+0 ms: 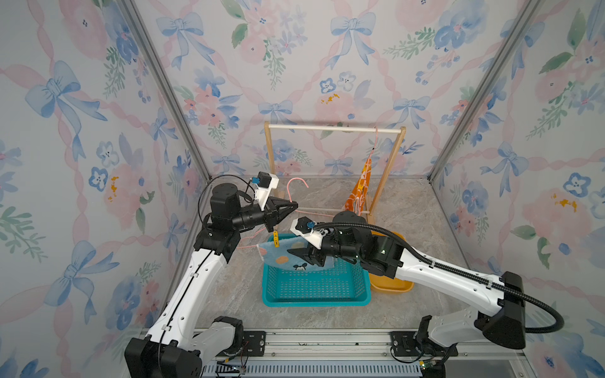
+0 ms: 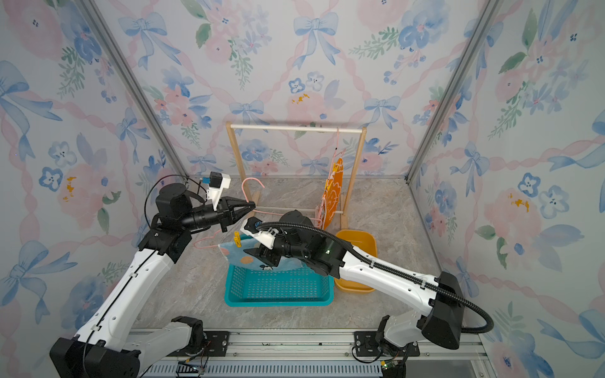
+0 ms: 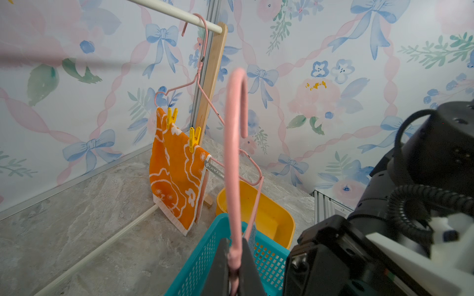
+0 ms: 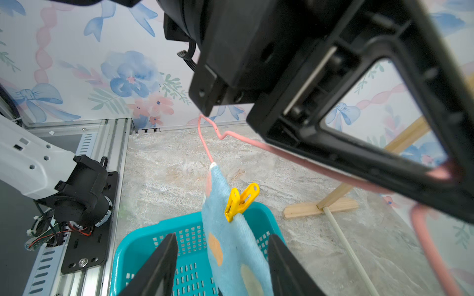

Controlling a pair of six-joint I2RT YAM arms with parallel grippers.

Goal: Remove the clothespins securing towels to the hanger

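The pink hanger (image 3: 233, 162) is pinched at the base of its hook by my left gripper (image 1: 295, 204), which is shut on it. Below hangs a light blue towel (image 1: 271, 254), held by a yellow clothespin (image 4: 240, 201) near its left end. My right gripper is open in front of the towel, its fingers spread to either side of it. The clothespin lies beyond the fingertips (image 4: 170, 246), with empty space between. In the top views the right arm hides the towel's right part. Nothing is held in the right gripper.
A teal basket (image 1: 267, 291) stands under the towel, with a yellow basket (image 1: 406, 286) to its right. On the rack (image 1: 334, 128) hangs a second hanger with an orange towel (image 3: 172, 172) and two yellow clothespins. Both arms are close together.
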